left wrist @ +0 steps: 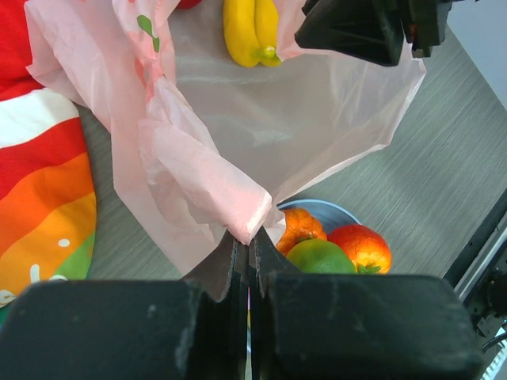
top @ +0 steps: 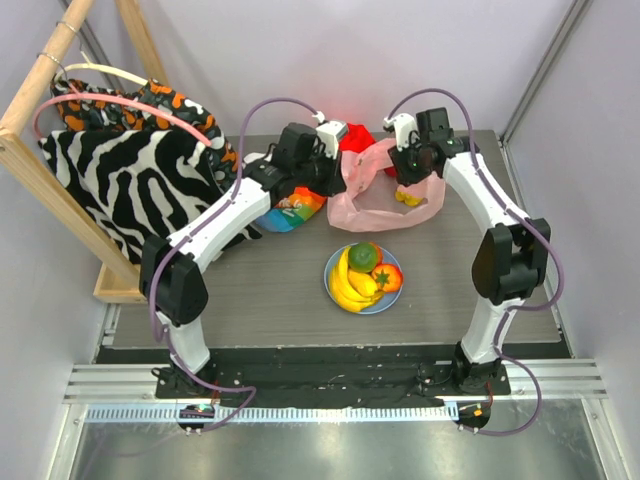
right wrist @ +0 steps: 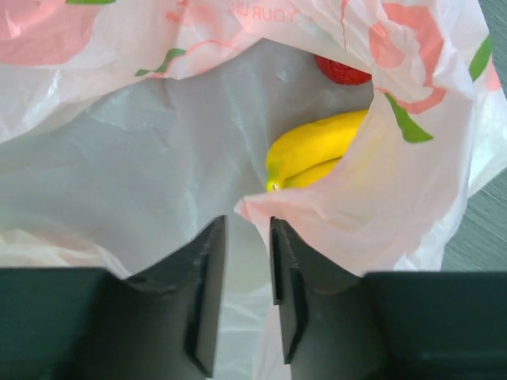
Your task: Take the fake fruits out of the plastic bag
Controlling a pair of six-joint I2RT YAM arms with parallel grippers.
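Observation:
The pink plastic bag point(top: 350, 210) lies spread at the back centre, with yellow fruit point(right wrist: 309, 146) and a red fruit point(right wrist: 341, 70) inside, partly hidden by its folds. My left gripper is shut at the bag's left side, pink plastic just beyond its tips; whether any is pinched is unclear. My right gripper is part open above the bag, near the yellow fruit, with no fruit between its fingers. A blue plate point(top: 340, 305) in front holds bananas point(top: 340, 280), a green fruit point(top: 363, 257) and several orange-red fruits point(top: 386, 278).
Colourful fabric bags point(top: 292, 213) lie left of the pink bag. A wooden rack point(top: 60, 200) with patterned bags stands at the far left. A red cloth point(top: 358, 135) is at the back. The table's front left and right are clear.

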